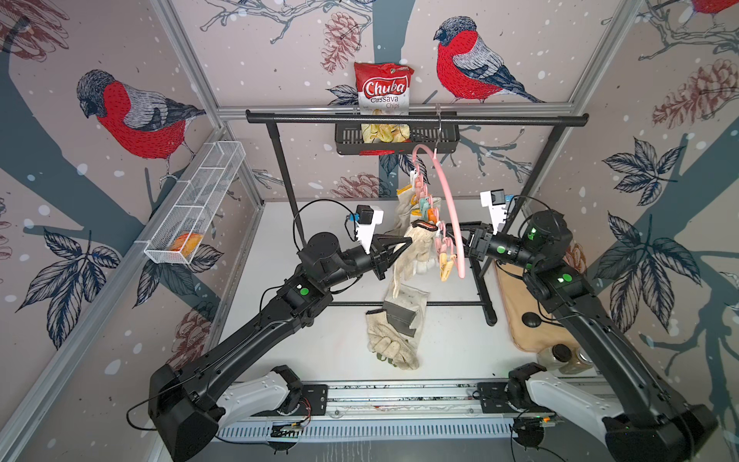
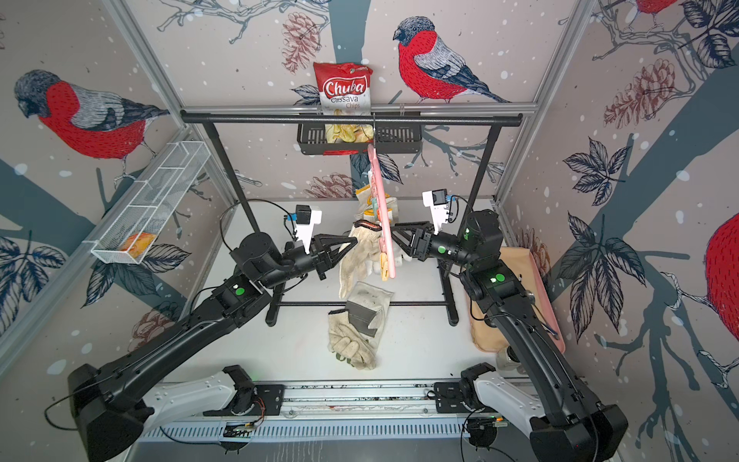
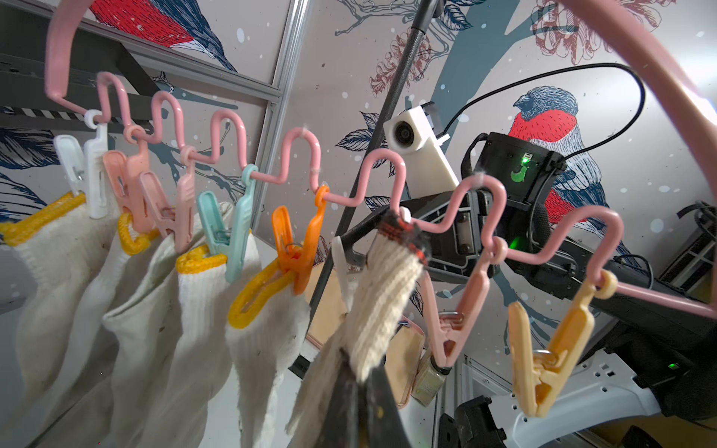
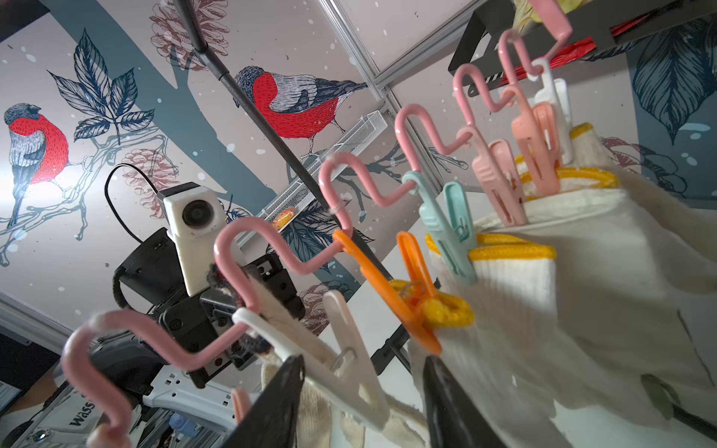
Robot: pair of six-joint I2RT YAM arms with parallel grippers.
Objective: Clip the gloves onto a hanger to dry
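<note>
A pink hanger [image 1: 442, 181] hangs from the black rail with a row of coloured clips along it. Several white gloves [image 3: 56, 246] hang from the clips at its far end, most with yellow cuffs. My left gripper is shut on a dark-cuffed glove [image 3: 388, 295], whose cuff rises close under the hanger bar beside the white clip. On the opposite side, my right gripper stands part open, its fingers [image 4: 280, 403] either side of the white clip's [image 4: 336, 366] lower end. Whether the clip touches that cuff cannot be told.
Free pink [image 3: 455, 317] and yellow [image 3: 549, 351] clips hang at the near end. More gloves [image 1: 392, 342] lie on the table below. The rack's rail [image 1: 308, 118] runs overhead; a wooden board [image 1: 531, 315] and jars [image 1: 554, 355] stand at the right.
</note>
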